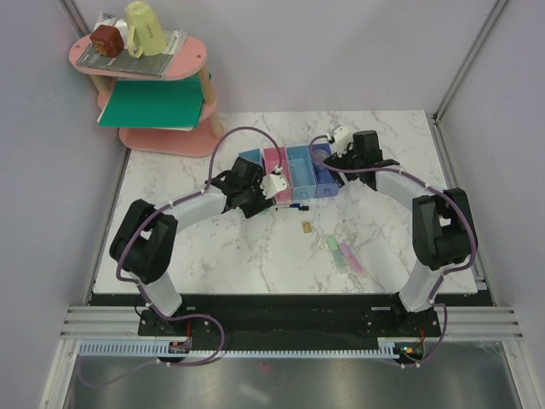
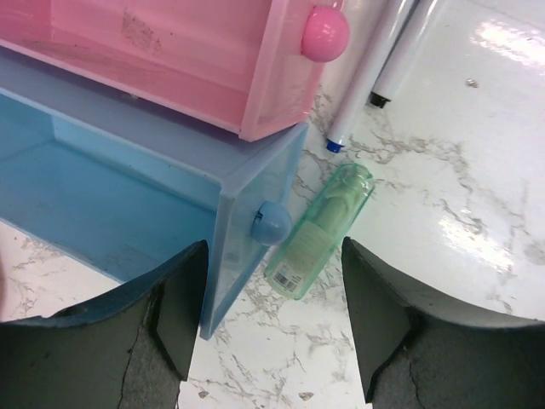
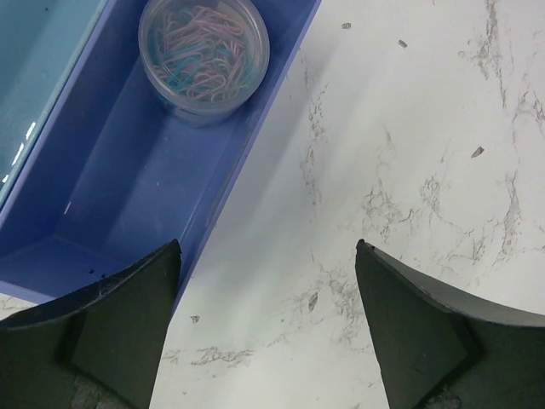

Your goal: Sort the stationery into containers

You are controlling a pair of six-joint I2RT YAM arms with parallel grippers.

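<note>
My left gripper is part open at the end of a light-blue bin (image 2: pixel 128 179), with a green translucent cylinder-shaped item (image 2: pixel 319 230) lying just beyond its fingers. A pink bin (image 2: pixel 153 34) and two pens (image 2: pixel 366 77) lie further off. My right gripper stands open at the near wall of a dark-blue bin (image 3: pixel 145 170), which holds a clear tub of paper clips (image 3: pixel 204 51). In the top view the bins (image 1: pixel 301 170) stand in a row at the back centre, between both grippers.
A pink shelf (image 1: pixel 170 141) with books, a mug (image 1: pixel 145 30) and a block fills the back left. A small yellow item (image 1: pixel 306 227), a green strip (image 1: pixel 335 254) and a pink strip (image 1: pixel 352 258) lie toward the front. The rest of the table is clear.
</note>
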